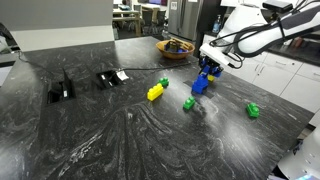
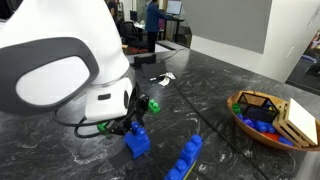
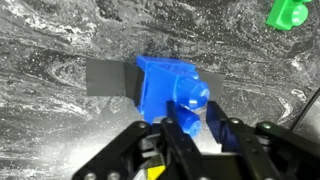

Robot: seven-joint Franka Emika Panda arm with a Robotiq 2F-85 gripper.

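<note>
A blue block (image 3: 157, 85) lies on the dark marbled table beneath my gripper. In the wrist view the dark fingertips stand apart at the block's near end, partly covering it. From the side, my gripper (image 1: 207, 66) points down just above and behind the blue block (image 1: 200, 85). The second exterior view also has the blue block (image 2: 137, 144) under the fingers, which the white wrist partly hides. Whether the fingers touch it, I cannot tell.
Yellow (image 1: 155, 91) and green blocks (image 1: 189, 103) lie scattered nearby, with another green block (image 1: 253, 110) to the right. A second blue block (image 2: 186, 158) is close by. Behind stands a filled bowl (image 2: 280, 143). The table's near left is clear.
</note>
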